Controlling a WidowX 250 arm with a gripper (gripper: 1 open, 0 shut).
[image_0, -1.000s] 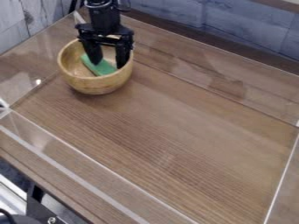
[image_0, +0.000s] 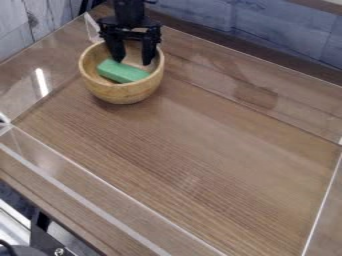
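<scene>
A wooden bowl (image_0: 123, 91) sits at the upper left of the table, holding a green rectangular block (image_0: 123, 72) that lies tilted across its inside. My black gripper (image_0: 131, 52) is at the back part of the bowl, above and behind the green block. Its fingers are dark and part open, with only the bowl's inside showing between them.
The wooden table (image_0: 214, 160) is bare across the middle, right and front. Its left edge, with a dark floor beyond, runs along the upper left and lower left. A small light object (image_0: 98, 30) is partly visible beside the arm at the back.
The gripper has moved back and up in the view, away from the bowl's middle. More of the green block now shows, and the bowl sits slightly farther back.
</scene>
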